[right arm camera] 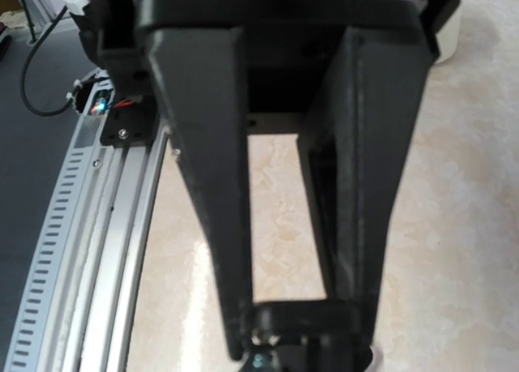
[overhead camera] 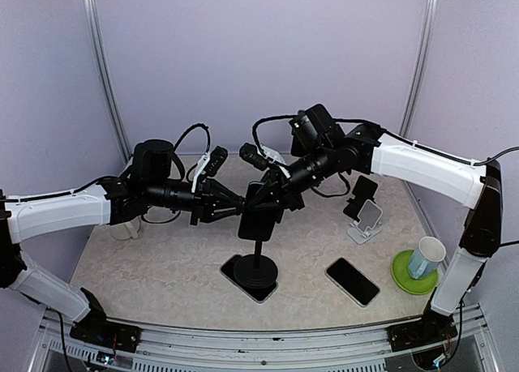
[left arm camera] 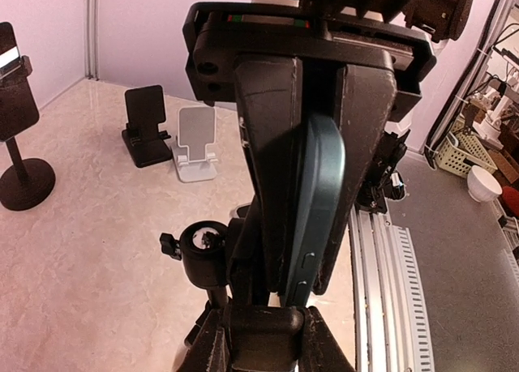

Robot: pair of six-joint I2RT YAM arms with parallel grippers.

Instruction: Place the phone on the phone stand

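A phone stand on a round black base (overhead camera: 255,271) stands mid-table, its dark upright top (overhead camera: 256,222) between both grippers. In the left wrist view a phone (left arm camera: 320,194) stands edge-on, held between the fingers of my right gripper (overhead camera: 259,200), which is shut on it from above. My left gripper (overhead camera: 235,206) is at the stand's head from the left; in its view its fingertips sit around a black part low in the frame, and how far they are closed is unclear. The right wrist view shows mostly dark fingers, with the held thing hard to make out there.
Another phone (overhead camera: 352,281) lies front right, one more lies under the stand's base. Black (left arm camera: 146,129) and white (left arm camera: 195,145) stands are at the back right. A mug (overhead camera: 426,258) on a green saucer (overhead camera: 401,279) is at the right edge; a white cup is behind the left arm.
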